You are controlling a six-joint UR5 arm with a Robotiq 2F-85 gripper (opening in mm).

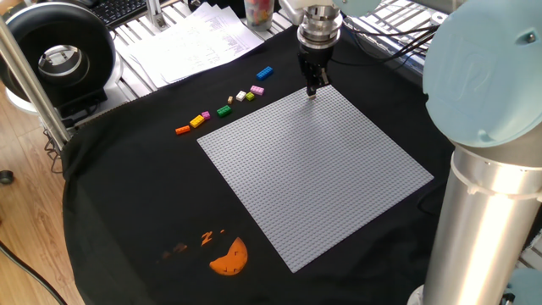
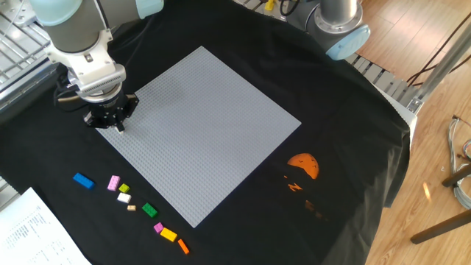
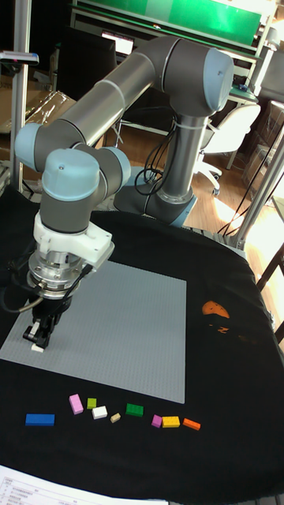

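Observation:
Near one corner of the grey baseplate [image 1: 313, 174], my gripper [image 1: 312, 91] points straight down, its black fingers low over the studs. A small pale brick [image 1: 312, 97] shows right at the fingertips. In exterior view 3 this pale brick [image 3: 38, 348] appears at the plate's surface, just under the gripper [image 3: 39, 337]. Exterior view 2 shows only a whitish speck of it below the gripper [image 2: 114, 121]. Whether the fingers still touch the brick, and how far apart they stand, is too small and dark to make out.
Beside the plate lies a loose row of bricks: blue [image 2: 84, 180], pink [image 2: 113, 182], white [image 2: 124, 198], tan [image 2: 131, 208], green [image 2: 149, 210], yellow [image 2: 168, 234], orange [image 2: 183, 246] and others. Papers [image 1: 195, 47] lie beyond them. Most of the plate is bare.

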